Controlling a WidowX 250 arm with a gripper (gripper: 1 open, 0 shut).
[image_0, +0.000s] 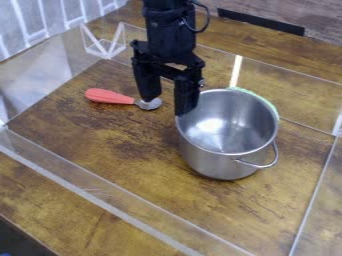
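My black gripper (168, 88) hangs above the table at the upper middle, fingers pointing down and apart, open with nothing visible between them. It is just left of and above the rim of a steel pot (227, 145), which stands on the right with a wire handle at its front. A red-handled utensil (110, 96) with a metal head lies to the left of the gripper.
A green and white handled item lies partly hidden behind the pot. Clear low walls edge the wooden table (120, 190), whose front and left middle are bare.
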